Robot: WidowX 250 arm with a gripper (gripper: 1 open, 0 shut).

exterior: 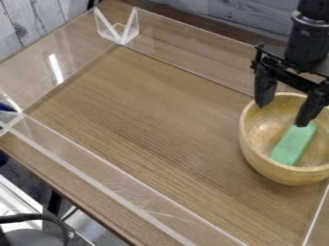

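Note:
My black gripper (286, 108) is at the right, open, its two fingers hanging over a tan round bowl (264, 164). Inside the bowl lies a light green oblong object (293, 143), below the fingers and toward the bowl's right side. I cannot tell how far the fingertips are above it.
The wooden table (129, 115) is clear across the middle and left. Clear plastic strips run along its edges, with a clear bracket (118, 29) at the back left. A black cable or fixture (26, 226) is at the lower left, off the tabletop.

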